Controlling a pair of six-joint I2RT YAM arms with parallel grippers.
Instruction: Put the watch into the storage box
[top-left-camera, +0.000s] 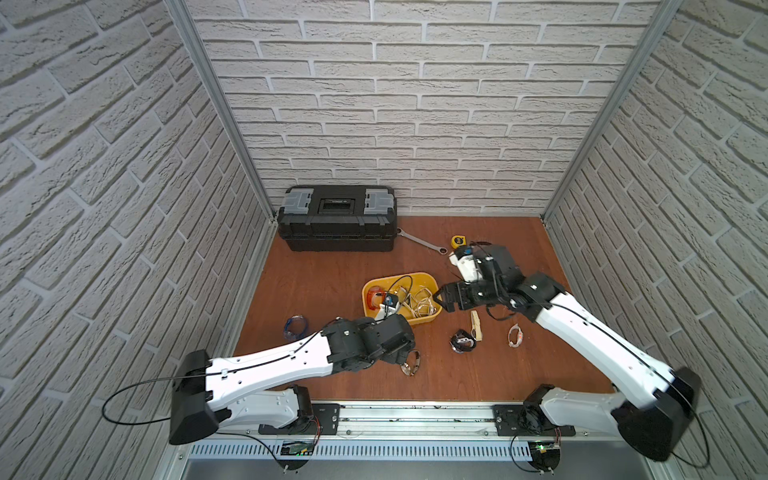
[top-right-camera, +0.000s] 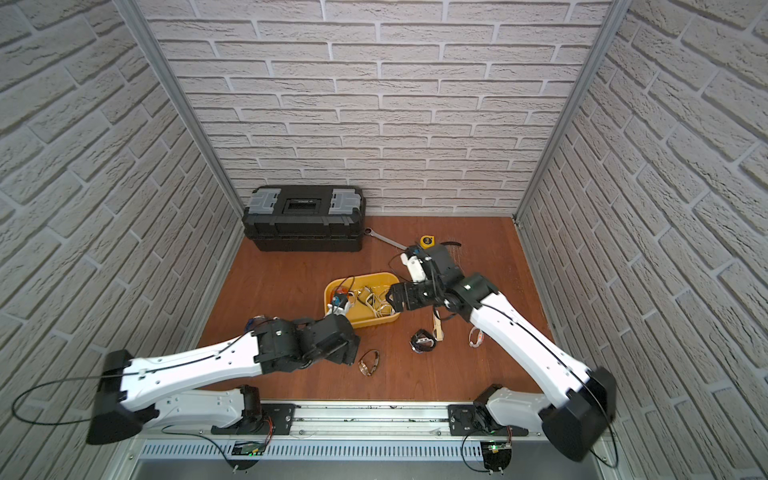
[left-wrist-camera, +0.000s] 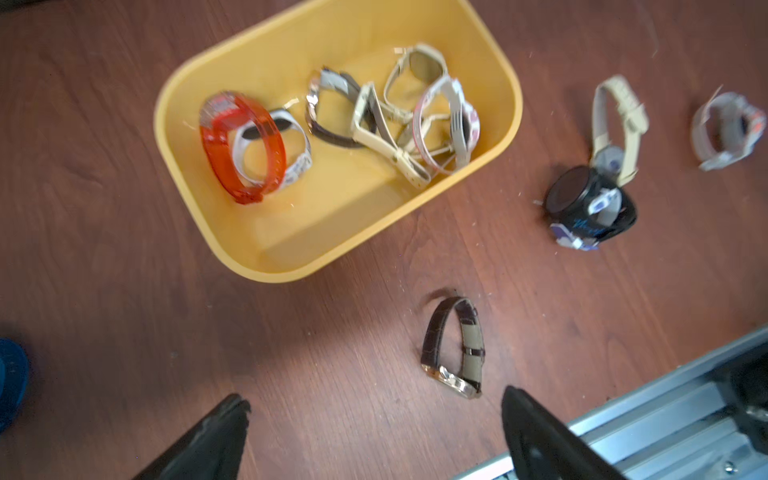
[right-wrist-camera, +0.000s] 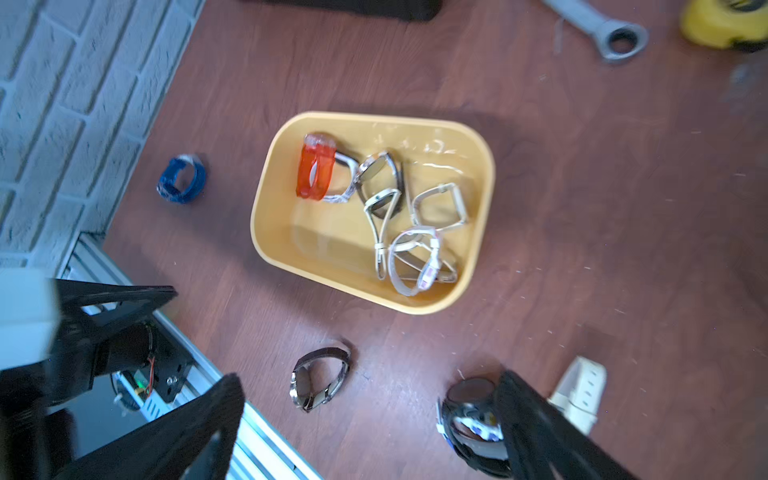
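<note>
A yellow storage box (right-wrist-camera: 280, 254) stands mid-table with several watches inside, among them a red one (left-wrist-camera: 240, 148). In front of it, a brown-strapped watch (left-wrist-camera: 453, 344) lies on the bare wood. My left gripper is open above the table near this watch, nothing between its fingers. Open and empty too, my right gripper hangs above the table at the box's right side. Other watches lie outside the box: a black one (right-wrist-camera: 472, 416), a cream-white one (left-wrist-camera: 632, 120), a pale one (left-wrist-camera: 732, 128) and a blue one (right-wrist-camera: 182, 177).
At the back left is a black toolbox (top-left-camera: 337, 224). A wrench (top-left-camera: 420, 241) and a yellow tape measure (top-left-camera: 457, 241) lie toward the back. The metal rail (top-left-camera: 416, 408) borders the front. Bare wood lies left of the box.
</note>
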